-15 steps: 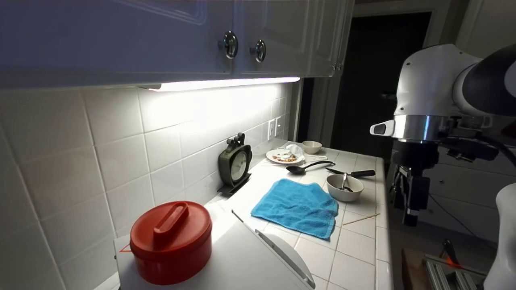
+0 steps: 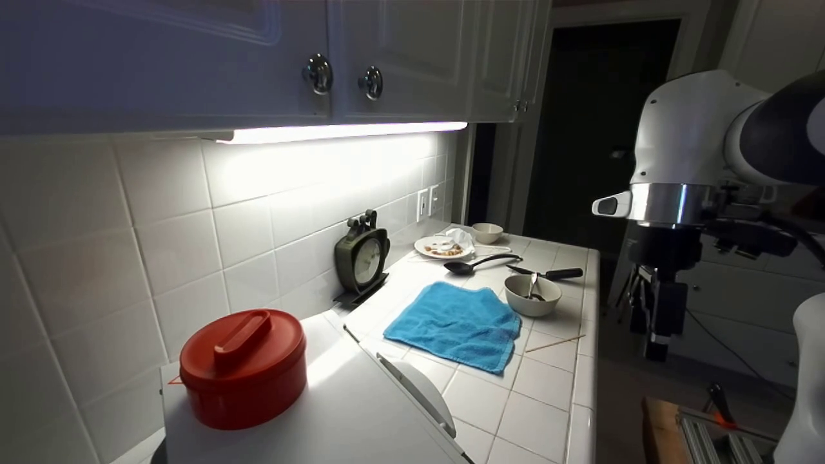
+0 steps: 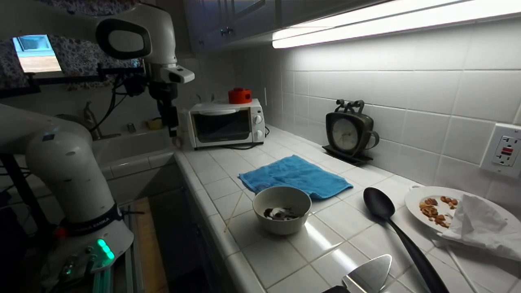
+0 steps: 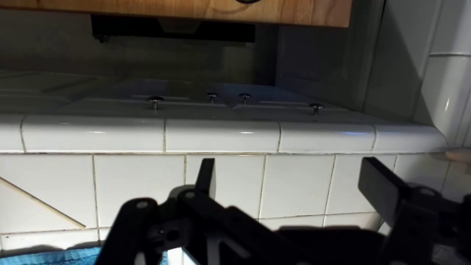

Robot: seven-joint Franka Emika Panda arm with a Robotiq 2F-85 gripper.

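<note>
My gripper is open, its two dark fingers wide apart with only counter tiles visible between them. In exterior view 1 the gripper [image 2: 656,349] hangs to the right of the counter's edge. On the counter a blue towel [image 2: 462,328] lies spread out and slightly wrinkled. Beside it stands a light bowl [image 3: 281,215] with a spoon and some dark bits inside. A thin wooden stick [image 4: 42,203] rests near the counter edge. Farther along are a black spoon [image 3: 379,203], a cake server [image 3: 369,276] and a plate [image 3: 415,197] holding nuts and crumpled paper.
A red lidded pot [image 2: 243,375] stands on the white toaster oven [image 3: 227,103]. An old-style clock [image 3: 349,132] leans near the tiled wall. Upper cabinets [image 2: 421,62] overhang the counter. A second small bowl [image 2: 487,232] sits at the far end. Bare tiles lie between towel and oven.
In exterior view 1, the counter, its objects, the pot and the cabinets have shifted left, while the arm and its wooden-edged base keep nearly the same place in the picture.
</note>
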